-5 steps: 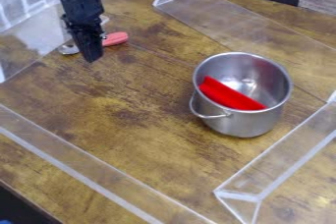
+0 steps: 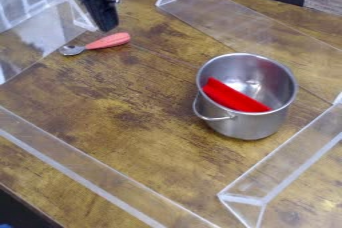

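Note:
The black gripper [image 2: 102,20] is at the top left, shut, with nothing visible between its fingers. Just below it a spoon with a pink-red handle [image 2: 107,41] lies on the wooden table [image 2: 134,132], its metal head pointing left. A steel pot [image 2: 243,116] stands at the right, holding a long red object [image 2: 231,95].
Clear plastic barriers line the left, top right, lower right and lower left of the work area. The middle and lower middle of the table are bare.
The gripper has moved toward the back, away from the middle of the table, uncovering more of the spoon. The pot has not moved.

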